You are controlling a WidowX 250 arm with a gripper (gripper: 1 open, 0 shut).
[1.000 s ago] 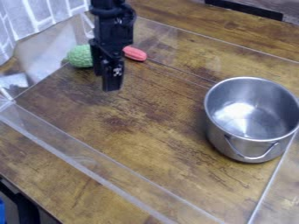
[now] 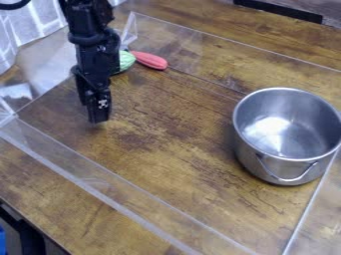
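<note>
The black gripper (image 2: 96, 104) hangs low over the left part of the wooden table, its fingertips near the surface; whether they are apart cannot be made out. Behind it, partly hidden by the arm, lies a pale green elongated object (image 2: 126, 62), with a pink elongated object (image 2: 150, 61) to its right.
A large steel pot (image 2: 286, 159) stands at the right. Clear plastic edging (image 2: 120, 197) runs along the front and sides of the work area. The middle of the table is bare.
The arm and gripper have moved left and down, now covering more of the green object. The pot is unmoved.
</note>
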